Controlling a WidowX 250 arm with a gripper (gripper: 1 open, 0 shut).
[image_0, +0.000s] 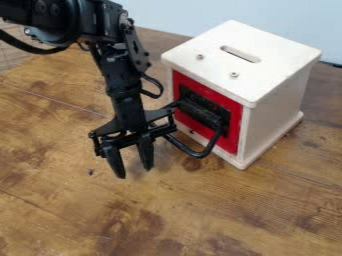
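A white wooden box (267, 110) with a slot and two small bolts on its top stands at the right. Its red front panel (231, 138) holds a black fitting (203, 106) with a black handle or loop reaching out low toward the front left. My black gripper (131, 159) hangs just left of the box, fingers pointing down and apart, open, with nothing visible between them. The lower end of the black loop is close to the gripper; whether they touch I cannot tell.
The wooden tabletop (160, 220) is clear in front and to the left, apart from a tiny dark speck near the gripper.
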